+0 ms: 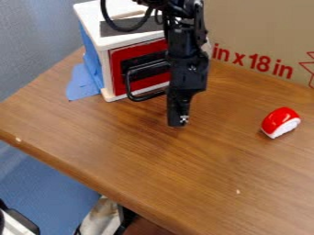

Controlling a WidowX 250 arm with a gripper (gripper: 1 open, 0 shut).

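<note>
A black robot arm hangs down from the top centre, its gripper pointing at the wooden table in front of a small white toy oven with a red front. I cannot tell whether the gripper is open or shut. The arm hides part of the oven's front and its dark handle. A red and white object lies on the table at the right, well apart from the gripper.
The wooden table is clear in front and at the left. A blue cloth or sheet lies beside the oven. A cardboard panel stands behind, and the table's left edge drops away.
</note>
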